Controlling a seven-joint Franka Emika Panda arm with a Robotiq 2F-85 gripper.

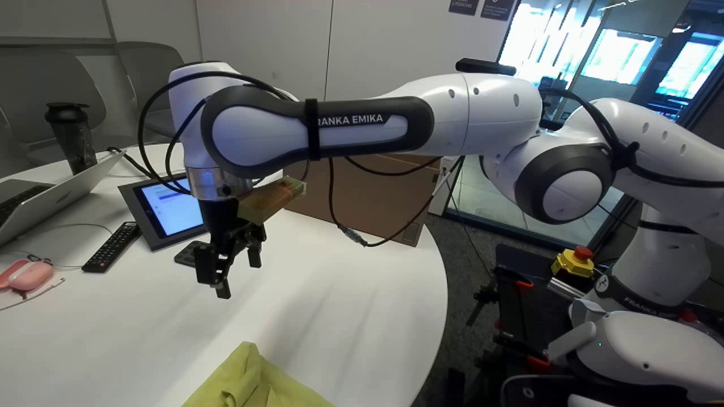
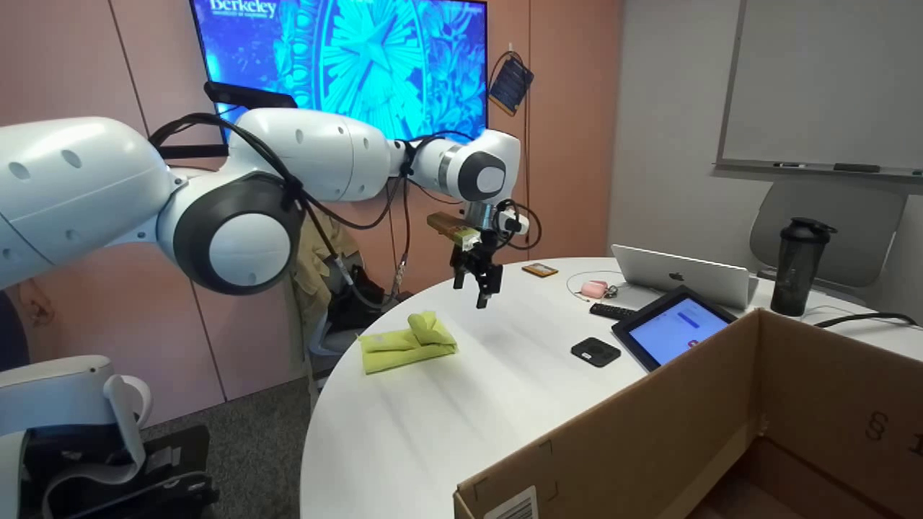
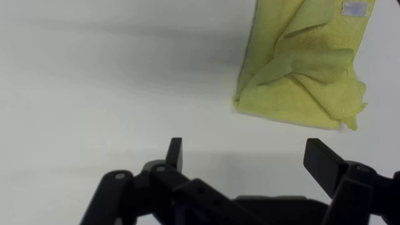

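Observation:
A yellow-green cloth (image 3: 296,86) lies on the white table, part of it folded over itself, with a loose bunched corner on top and a pale tag near one edge. In exterior view 2 the same cloth (image 2: 407,346) rests near the table's left rim; exterior view 1 cuts it off at the bottom. Above the table hangs my gripper (image 2: 477,290), clear of the cloth and to one side of it. Its fingers (image 3: 325,165) are spread wide in the wrist view, and only bare tabletop shows between them, so it is open.
A big cardboard box (image 2: 623,432) stands at the table's edge. A tablet (image 2: 679,329), a black flat device (image 2: 595,351), a remote (image 2: 611,311), a laptop (image 2: 688,275) and a dark bottle (image 2: 797,264) occupy one side. The table middle is bare.

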